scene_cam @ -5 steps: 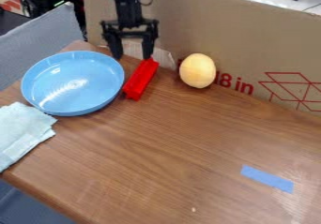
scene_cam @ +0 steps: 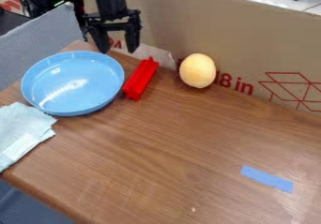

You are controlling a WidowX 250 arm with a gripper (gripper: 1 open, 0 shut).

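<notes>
My black gripper (scene_cam: pixel 116 38) hangs near the back left of the table, above and behind the blue plate (scene_cam: pixel 73 98) and the red object (scene_cam: pixel 141 79). Its two fingers look apart, with nothing visible between them. The red object, long and narrow, lies right of the plate. A pale orange, egg-shaped object (scene_cam: pixel 197 70) sits at the back, right of the red object.
A folded pale cloth (scene_cam: pixel 19 134) lies at the left edge. A cardboard wall (scene_cam: pixel 251 50) runs along the back. A blue tape strip (scene_cam: pixel 267 179) is at the front right. The middle and right of the table are clear.
The gripper has moved left and a little up from where it was over the red object's far end. The objects on the table have not visibly moved.
</notes>
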